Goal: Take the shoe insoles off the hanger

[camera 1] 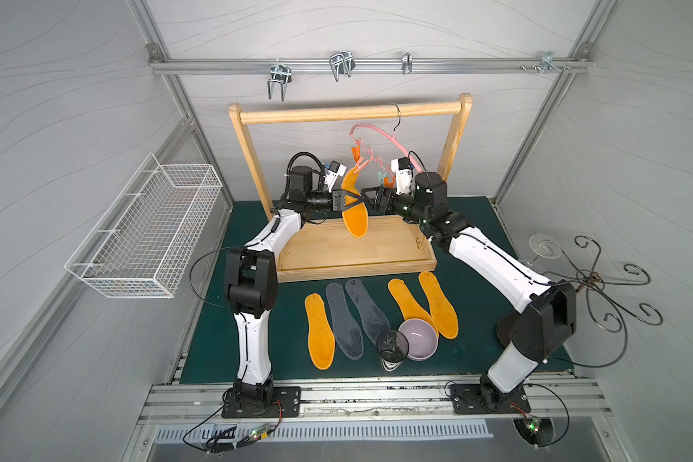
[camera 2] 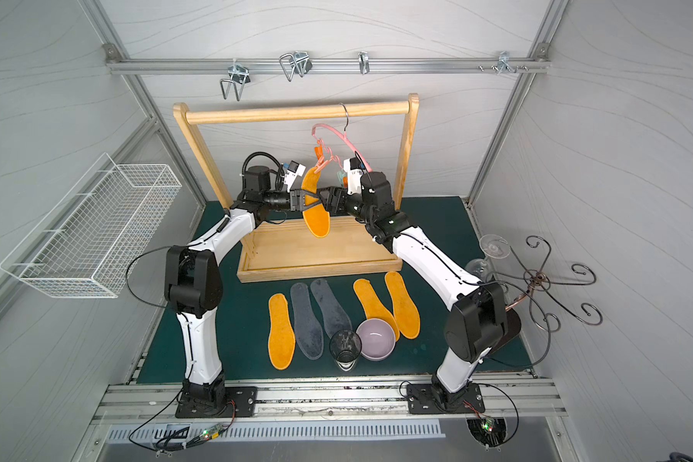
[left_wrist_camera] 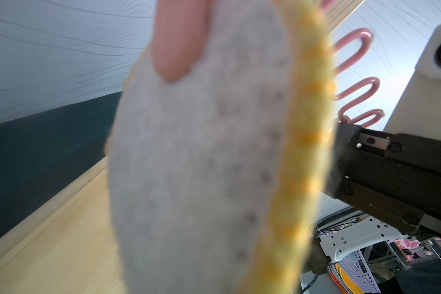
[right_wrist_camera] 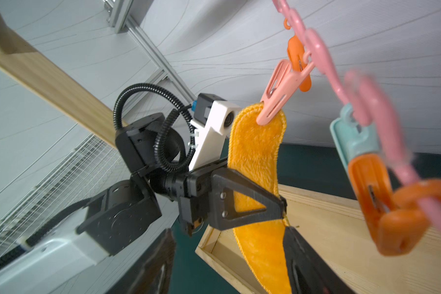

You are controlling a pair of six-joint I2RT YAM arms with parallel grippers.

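Note:
An orange insole [right_wrist_camera: 254, 142] hangs from the pink hanger [camera 1: 373, 126], its top end held by a pink clip [right_wrist_camera: 278, 93]. My left gripper is shut on nothing at the insole's middle, both fingers in front of it. In the left wrist view the pale underside of the insole [left_wrist_camera: 196, 161] fills much of the picture and hides the fingers. Close by on the right, my right gripper stands open, fingers [right_wrist_camera: 306, 259] apart, nothing between them. Other insoles lie on the table: orange [camera 1: 319, 332], grey [camera 1: 344, 319] and more.
The hanger hooks onto a wooden rack [camera 1: 308, 117] with a tray base [camera 1: 346, 272]. Orange and blue clips [right_wrist_camera: 367, 188] dangle near the right gripper. A glass [camera 1: 392, 346] and a lilac bowl [camera 1: 418, 338] stand in front. The white wire basket [camera 1: 154, 231] at left is empty.

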